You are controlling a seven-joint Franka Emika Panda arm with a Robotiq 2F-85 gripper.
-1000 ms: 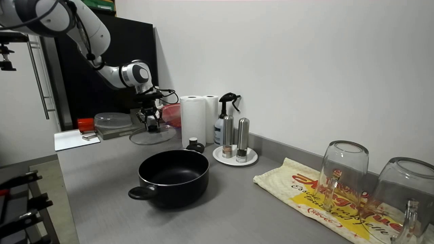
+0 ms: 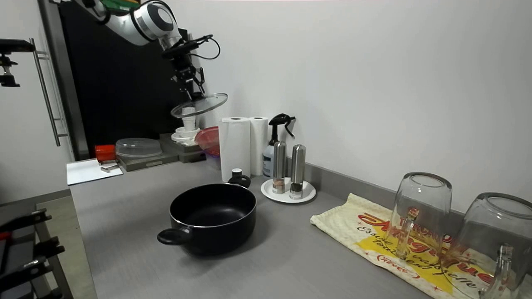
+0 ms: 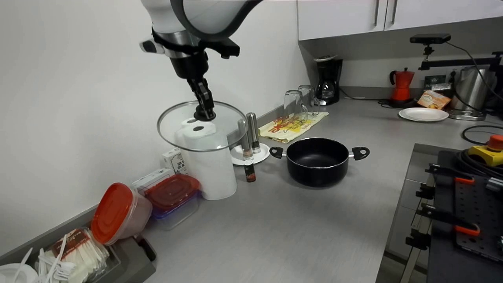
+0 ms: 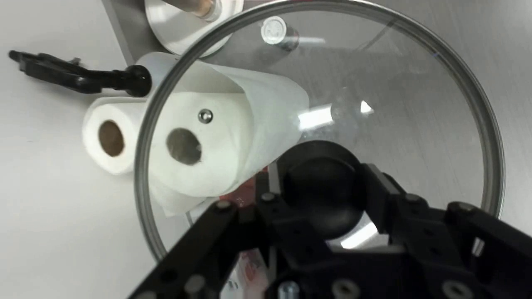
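A round glass lid with a metal rim hangs in the air, tilted in exterior view 1. My gripper is shut on its black knob, which fills the space between the fingers in the wrist view. In exterior view 2 the lid overlaps the tops of the paper towel rolls. The black pot stands uncovered on the counter, its two handles out to the sides. It is well apart from the lid, lower and nearer the camera in exterior view 1.
Paper towel rolls and a spray bottle stand by the wall. Two grinders are on a white plate, with a small spice jar close by. Lidded containers lie beside the rolls. The front counter in exterior view 1 has a printed cloth with two upturned glass mugs on it.
The arm has risen, carrying the lid from low over the counter to above the paper towel tops. The lid has also become more tilted. The pot has stayed in place.
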